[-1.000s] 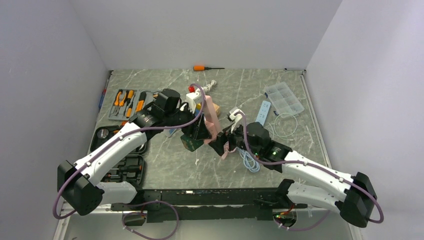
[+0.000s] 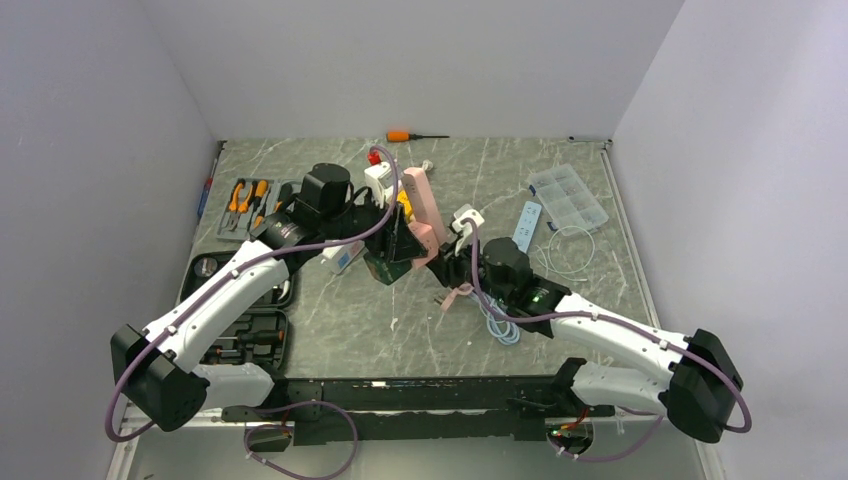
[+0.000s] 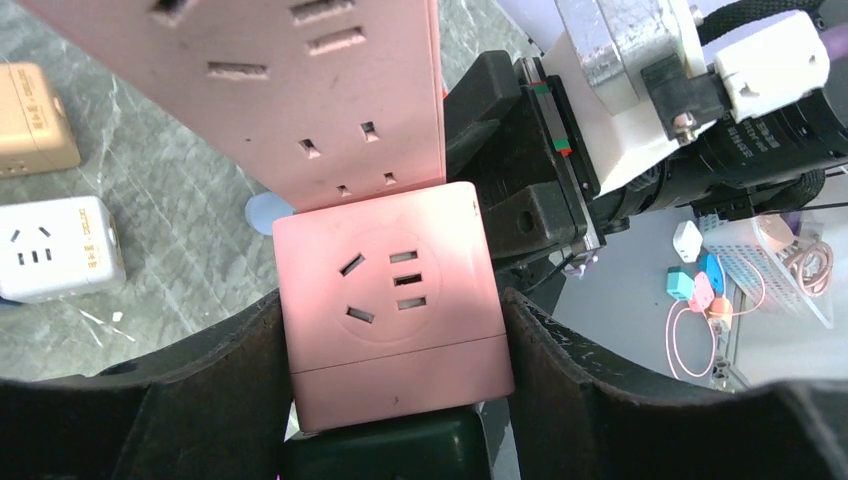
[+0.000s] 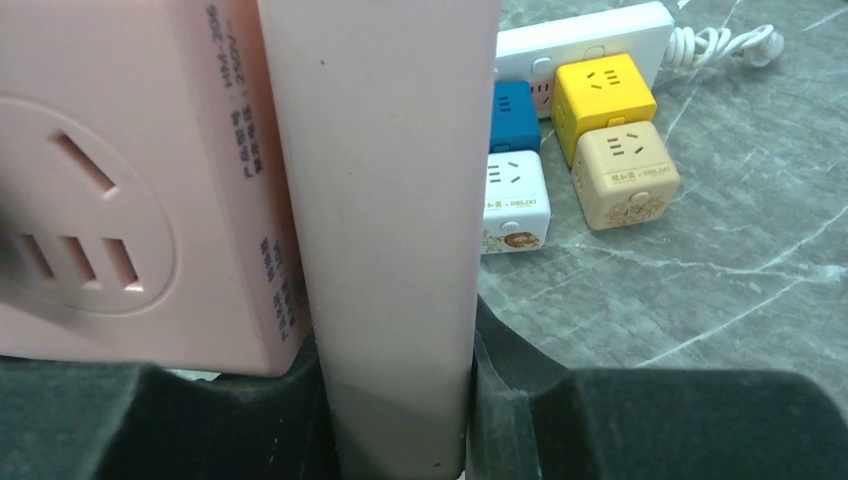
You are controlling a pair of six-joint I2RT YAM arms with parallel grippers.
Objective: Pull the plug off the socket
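Note:
In the left wrist view a pink cube plug (image 3: pixel 390 285) with slots in its face sits between the fingers of my left gripper, which touch both its sides. A dark green block (image 3: pixel 395 445) shows just below it. The pink socket strip (image 3: pixel 330 110) rises behind the cube, its slotted face showing. My right gripper is shut on this strip, and the pink cube (image 4: pixel 130 200) lies close beside it on the left. Whether cube and strip are still joined is hidden. In the top view both grippers meet around the strip (image 2: pixel 424 200).
On the table beyond are a yellow cube (image 4: pixel 602 95), a beige cube (image 4: pixel 625 175), a white cube (image 4: pixel 515 200) and a white strip (image 4: pixel 600 35). A clear organizer box (image 2: pixel 568 195) and blue strip (image 2: pixel 526 226) lie right; tool cases are left. The front middle is clear.
Over the last second my left gripper has shifted slightly left and back. The right gripper has moved a little. The strip and cube have turned somewhat, with more of the cube showing.

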